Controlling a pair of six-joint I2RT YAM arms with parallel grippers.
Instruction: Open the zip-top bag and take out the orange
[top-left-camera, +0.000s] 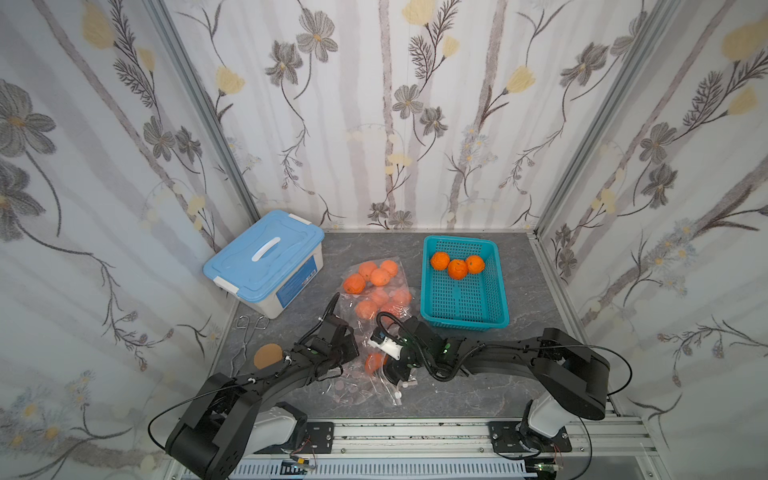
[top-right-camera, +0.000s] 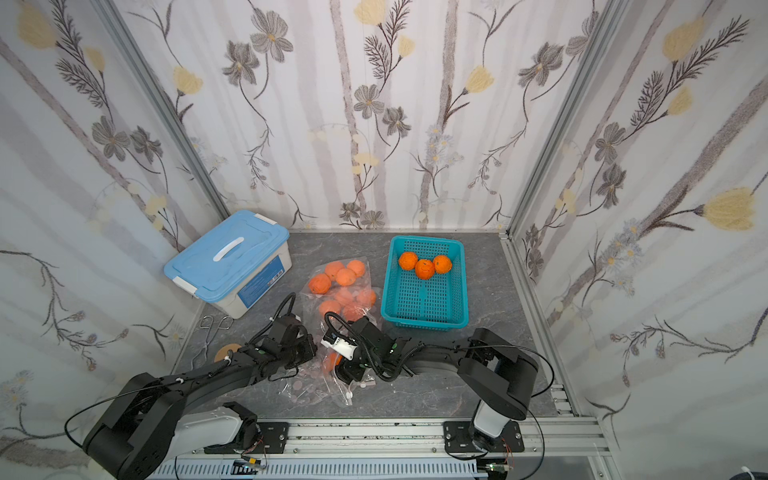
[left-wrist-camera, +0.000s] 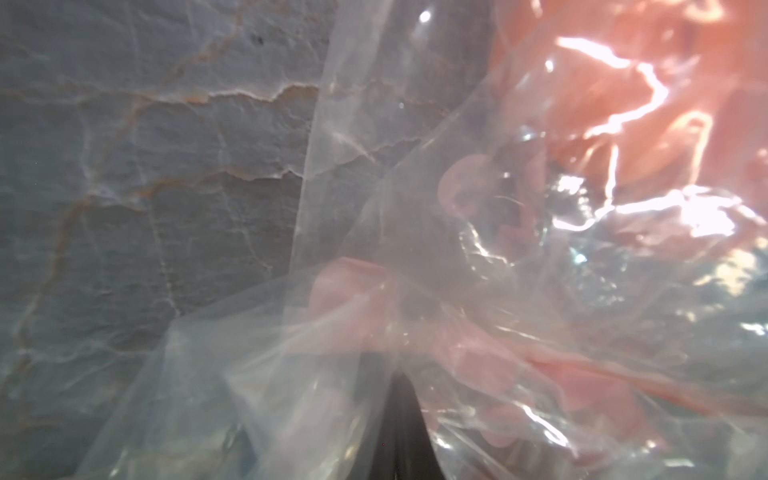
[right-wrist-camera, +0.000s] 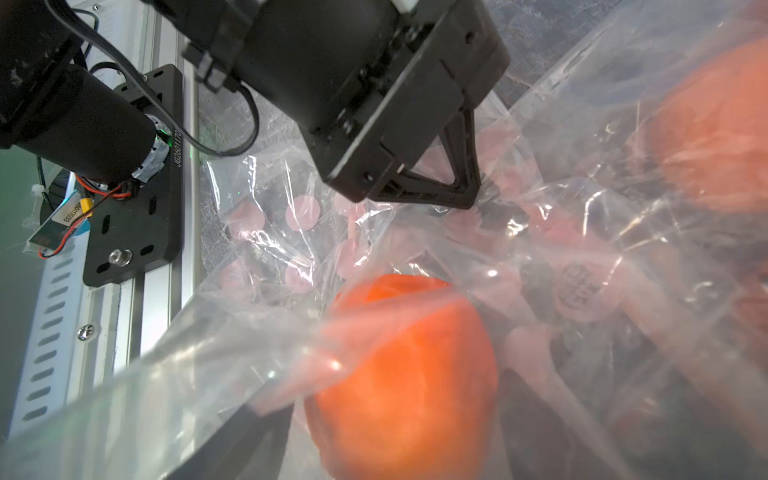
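Note:
The clear zip top bag lies mid-table with several oranges inside, its crumpled mouth toward the front edge. In the left wrist view, my left gripper is shut, and folds of the bag's film gather at its tips. From the right, my right gripper reaches over the mouth end. It is open, and one orange sits in front of it, between its fingers, partly under film. Whether the fingers touch that orange cannot be told. Three oranges rest in the teal basket.
A blue-lidded box stands at the back left. Scissors and a round tan disc lie left of the bag. Bare table shows in front of the basket.

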